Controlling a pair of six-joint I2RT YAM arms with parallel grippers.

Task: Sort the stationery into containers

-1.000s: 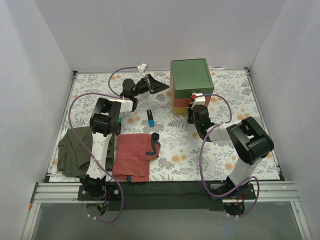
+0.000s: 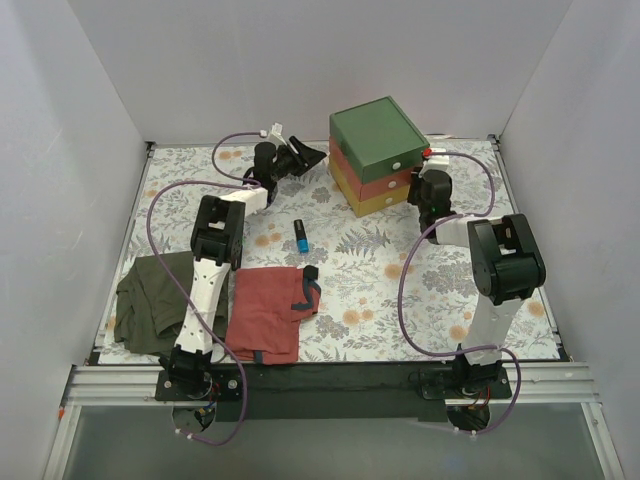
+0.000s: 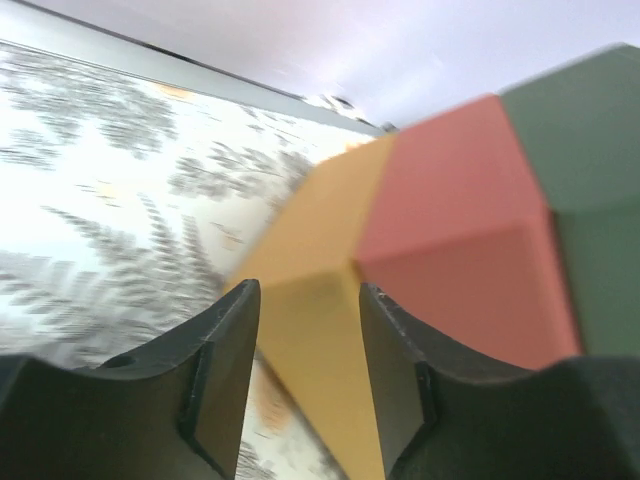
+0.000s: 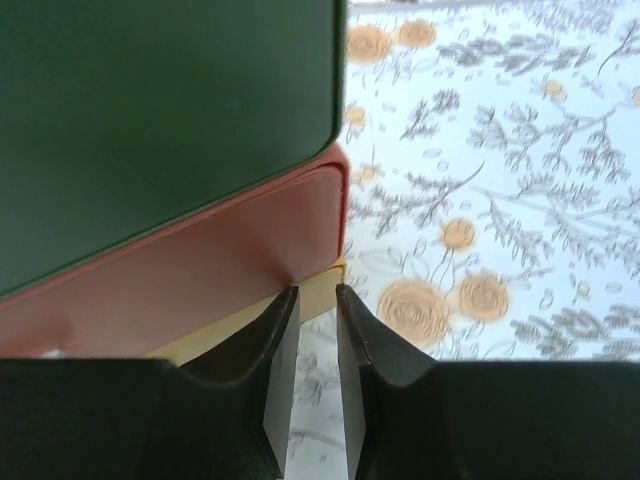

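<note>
A stacked drawer box stands at the back, turned askew, with a green tier [image 2: 378, 135], a red tier [image 2: 378, 186] and a yellow tier [image 2: 378, 204]. Just left of it, my left gripper [image 2: 318, 157] is open; the left wrist view shows the box's corner beyond the parted fingers [image 3: 232, 330]. My right gripper is part open in a narrow gap, empty, beside the box's right front corner. A black pen with a blue end [image 2: 301, 236] lies mid-table. Another dark item is mostly hidden under the left arm.
A red cloth pouch [image 2: 265, 315] lies at the front, with a dark green cloth [image 2: 145, 310] left of it. The flowered table [image 2: 440, 320] is bare at front right. The back wall stands close behind the box.
The box has swung round anticlockwise, from nearly square to askew. My right gripper has moved right along its front to the right corner. The left gripper has shifted slightly left and back.
</note>
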